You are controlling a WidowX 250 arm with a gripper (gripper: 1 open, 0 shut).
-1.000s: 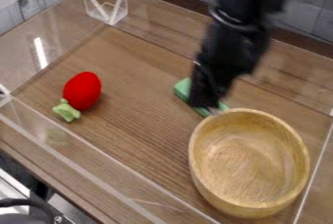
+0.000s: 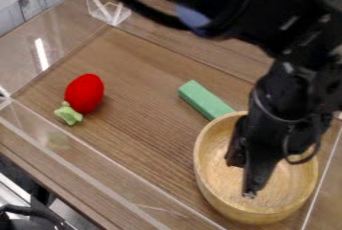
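Observation:
My gripper (image 2: 243,164) is over a tan round bowl (image 2: 251,202) at the right front, its fingers reaching down into or just above it; it looks shut, with nothing seen between the fingers. A green block (image 2: 203,99) lies behind the bowl, to its upper left. A red oval object (image 2: 84,94) lies at the left, with a small light-green piece (image 2: 70,113) at its lower end.
The wooden table (image 2: 134,154) is clear through the middle and left front. A clear plastic object (image 2: 107,4) stands at the back left. The arm covers much of the back and right.
My gripper has come forward and down from behind the green block to over the bowl, now sharper in view. The objects on the table have stayed in place.

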